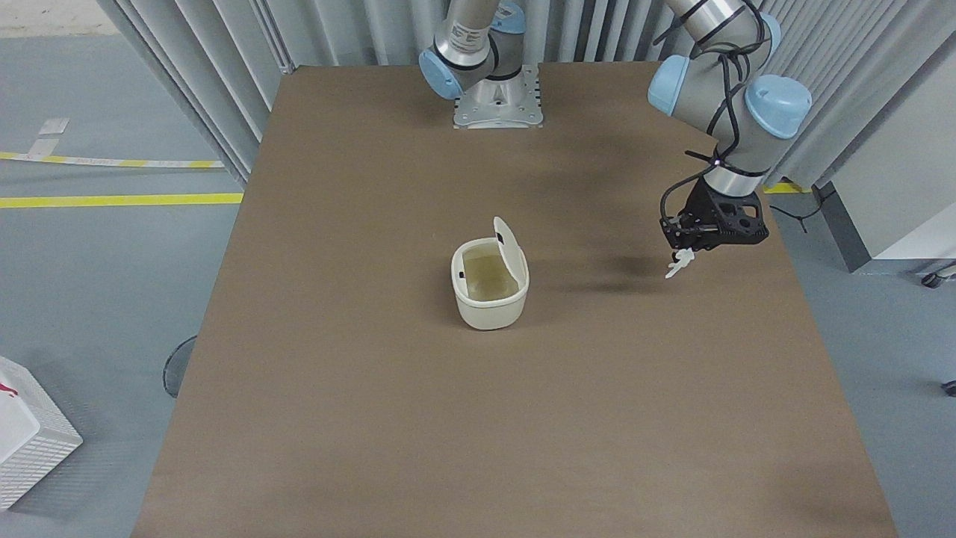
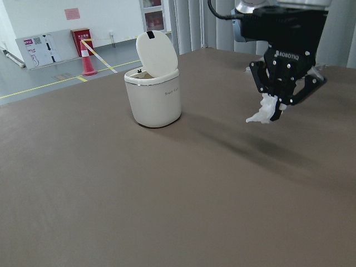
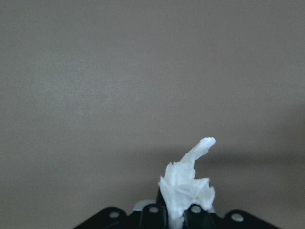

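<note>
My gripper [image 2: 276,105] is shut on a crumpled white tissue [image 3: 186,186], held above the table to the right of a small white bin [image 1: 488,291]. The bin stands on the table with its lid [image 2: 157,53] raised and looks empty inside from the front view. In the left view the tissue [image 2: 262,111] hangs below the black fingers; in the wrist view it sits between them over bare tabletop.
The brown table [image 1: 502,430] is otherwise clear. The arm's mounting plate [image 1: 497,116] sits at the back edge, with curtains behind it. A white box [image 1: 31,430] stands off the table at the lower left.
</note>
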